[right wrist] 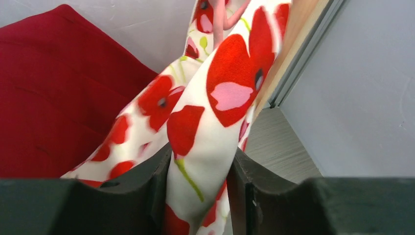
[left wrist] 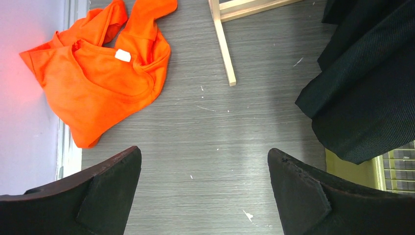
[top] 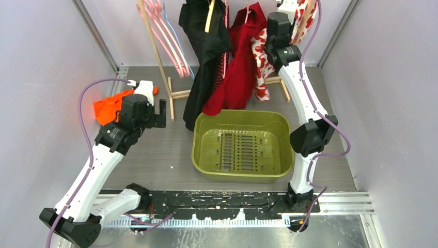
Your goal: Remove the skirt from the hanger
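Note:
A white skirt with red flowers (right wrist: 230,78) hangs at the right end of the rack, a pink hanger (right wrist: 219,24) showing at its top in the right wrist view. My right gripper is around a bunched fold of this fabric, with its fingers close on either side; whether it is fully closed on it is unclear. In the top view that gripper is up at the rack's right side. My left gripper stands open over bare floor at the left, nothing between its fingers.
An olive basket (top: 201,144) sits front centre. Black cloth (top: 201,77) and red cloth (top: 232,88) hang beside the skirt. Orange cloth (top: 106,108) lies at the left. Pink hangers (top: 173,51) hang empty on the wooden rack.

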